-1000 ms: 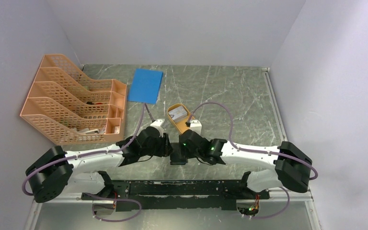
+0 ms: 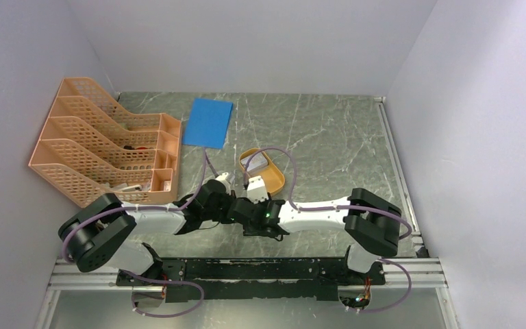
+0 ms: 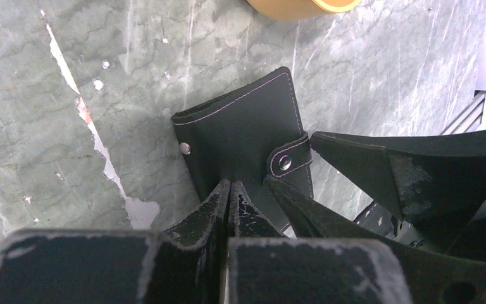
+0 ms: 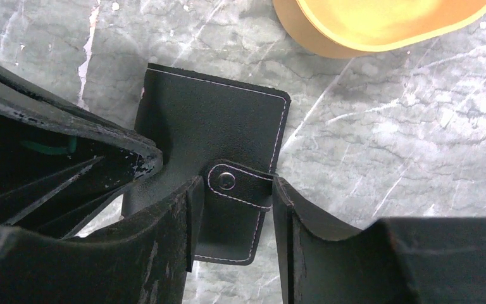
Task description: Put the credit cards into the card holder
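The black leather card holder lies flat on the table, its strap and snap facing up. In the left wrist view, my left gripper is shut at the holder's left side, seemingly on its edge; its fingertips hide the exact contact. My right gripper is part open above the holder, with the strap between its two fingers. White cards sit in a tan oval tray behind the grippers. From above, the arms cover most of the holder.
A peach organiser with several compartments stands at the left. A blue sheet lies beside it. The table's right half is bare. Both grippers are very close together over the holder.
My right gripper has moved left over the card holder, covering it from above. The left gripper has shifted only slightly. The tray and cards have stayed in place.
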